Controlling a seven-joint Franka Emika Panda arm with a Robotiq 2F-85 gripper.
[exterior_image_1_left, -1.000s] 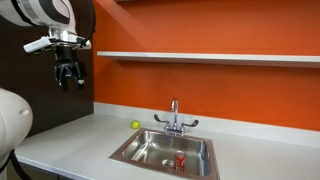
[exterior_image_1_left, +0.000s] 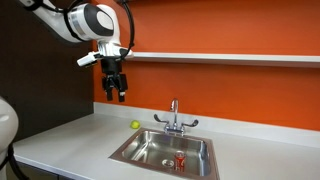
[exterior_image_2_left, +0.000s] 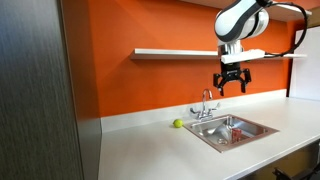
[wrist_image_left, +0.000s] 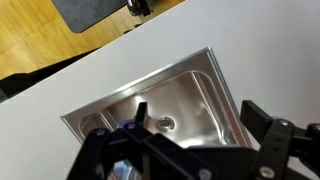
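My gripper (exterior_image_1_left: 115, 96) hangs high above the counter, left of the sink in exterior view 1, pointing down. Its fingers stand apart with nothing between them; in the wrist view a wide gap separates the dark fingers (wrist_image_left: 255, 122). Below is the steel sink (wrist_image_left: 205, 75), set into the counter. A red can (exterior_image_1_left: 180, 160) stands inside the basin toward its right front part, and shows also as a red can (exterior_image_2_left: 236, 134) in exterior view 2. On the counter behind the sink's left side lies a yellow-green round fruit (exterior_image_1_left: 135, 124), well below the gripper.
A faucet (exterior_image_1_left: 175, 113) with two lever handles rises behind the sink. Along the orange wall runs a white shelf (exterior_image_1_left: 220, 59), near the arm's height. The counter (exterior_image_2_left: 145, 147) is bare on both sides of the sink.
From the far left, my arm has swung rightward in exterior view 1, and the gripper now hangs slightly lower and nearer the sink. The can and fruit have stayed put.
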